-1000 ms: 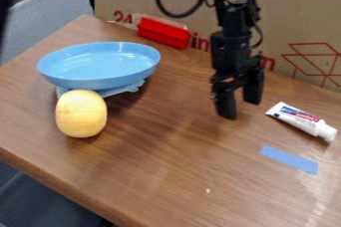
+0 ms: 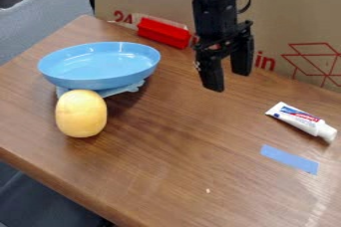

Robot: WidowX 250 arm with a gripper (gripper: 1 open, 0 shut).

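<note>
The black arm's gripper hangs open over the middle back of the wooden table, nothing between its fingers. A light blue bowl sits at the left on a pale blue support, with a yellow potato-like object in front of it. A white toothpaste tube lies at the right, near a strip of blue tape.
A red box-like object lies at the back against a cardboard panel. The centre and front of the table are clear. A grey cloth is at the far left.
The gripper has risen from lower over the table to its present height, moving slightly left and back. The objects on the table have not moved.
</note>
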